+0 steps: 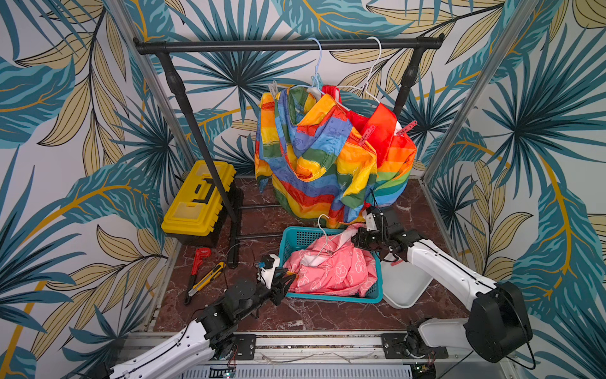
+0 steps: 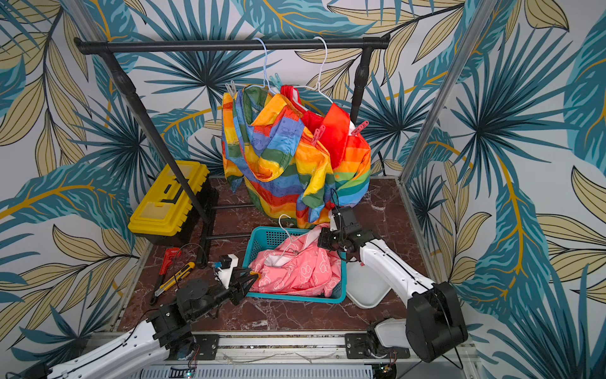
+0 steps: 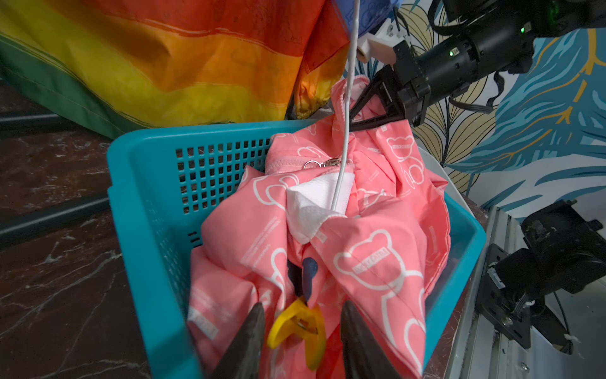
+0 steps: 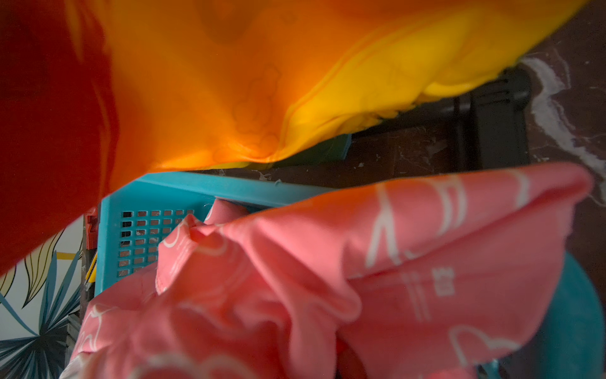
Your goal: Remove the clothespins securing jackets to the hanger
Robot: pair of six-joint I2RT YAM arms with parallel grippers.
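Note:
A pink jacket (image 1: pixel 334 274) with white bear prints lies bunched in a teal basket (image 1: pixel 378 297), a white hanger (image 3: pixel 347 120) rising from its collar. In the left wrist view, a yellow clothespin (image 3: pixel 300 325) with dark tips sits on the jacket. My left gripper has its fingers on either side of it, with gaps showing, so it is open. At the basket's far right, my right gripper is shut on the jacket's cloth, pulling up a fold; its fingers are hidden in the right wrist view.
Rainbow jackets (image 1: pixel 328 158) hang low behind the basket from a black rail (image 1: pixel 252 46), with red clothespins (image 1: pixel 407 128) on them. A yellow toolbox (image 1: pixel 199 199), a cutter (image 1: pixel 208 278) and a red tool stand left. A white tray (image 1: pixel 404 284) sits right of the basket.

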